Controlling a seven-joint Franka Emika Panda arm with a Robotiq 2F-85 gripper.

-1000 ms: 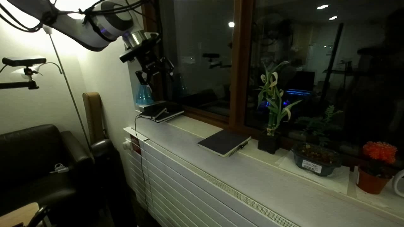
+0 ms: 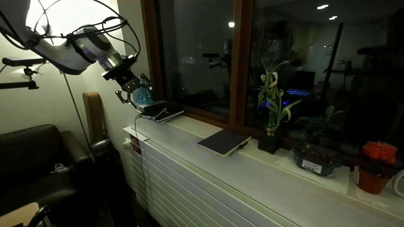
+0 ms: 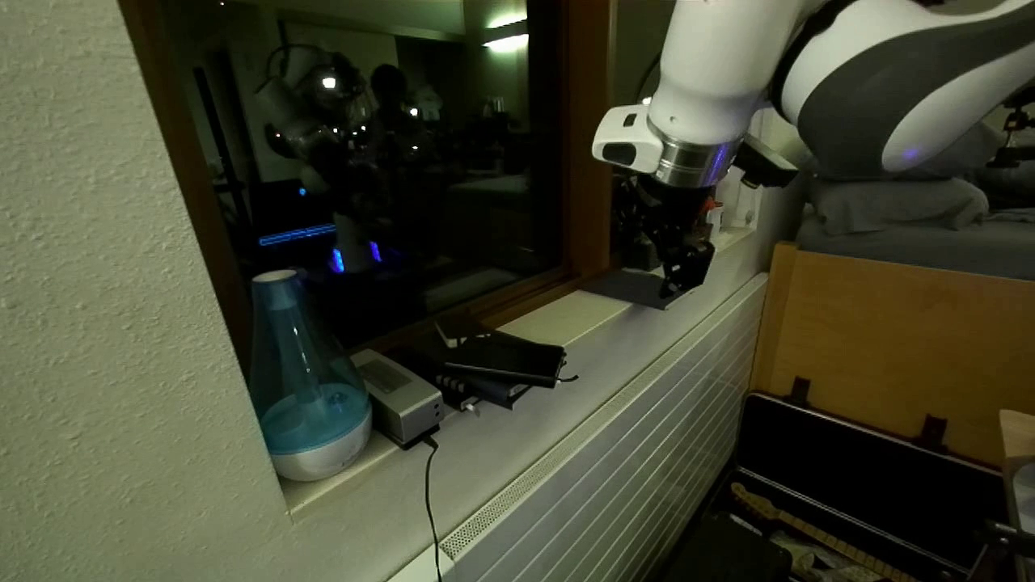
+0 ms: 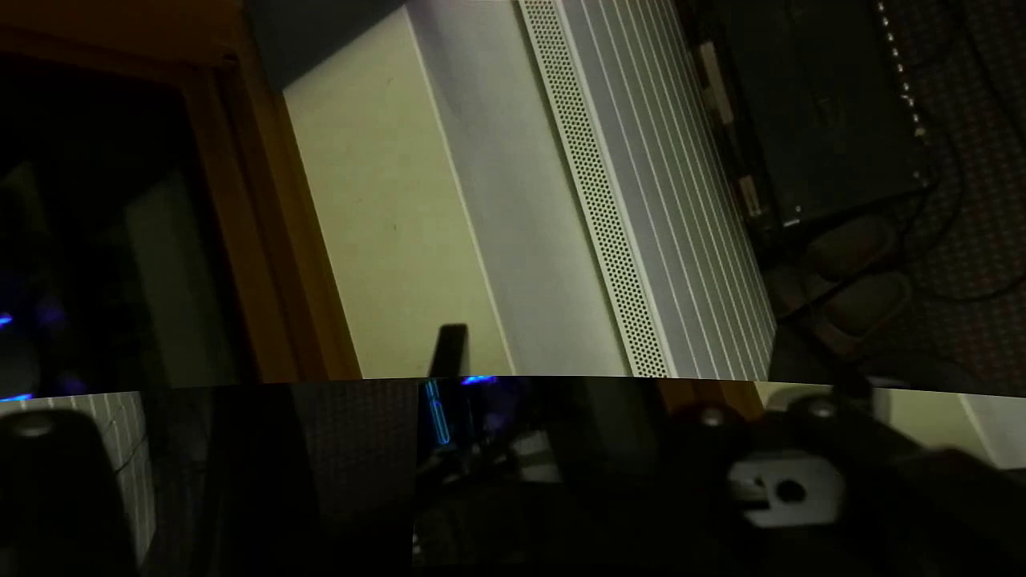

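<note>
In exterior view 1 my gripper [image 2: 142, 97] hangs in the air near the far end of the window sill, its fingers spread apart and no object visible between them. Behind it shows a blue, bottle-shaped device [image 3: 308, 407], which stands upright by the wall. Several dark notebooks or cases [image 3: 504, 357] lie stacked beside it on the sill. A separate dark notebook [image 2: 224, 142] lies flat farther along, with a pen at its edge. Exterior view 2 shows the gripper [image 3: 685, 280] from the other side, partly dark. The wrist view is split and dim, leaving the fingertips unclear.
A grey box [image 3: 399, 396] with a cable sits between the blue device and the stack. Potted bamboo [image 2: 269, 142], a low planter [image 2: 316, 160] and a red cactus [image 2: 375, 177] line the sill. Bare sill [image 2: 204, 126] separates the stack from the lone notebook.
In exterior view 1 the arm and gripper have moved left and down. The notebooks, blue device and plants have stayed in place.
</note>
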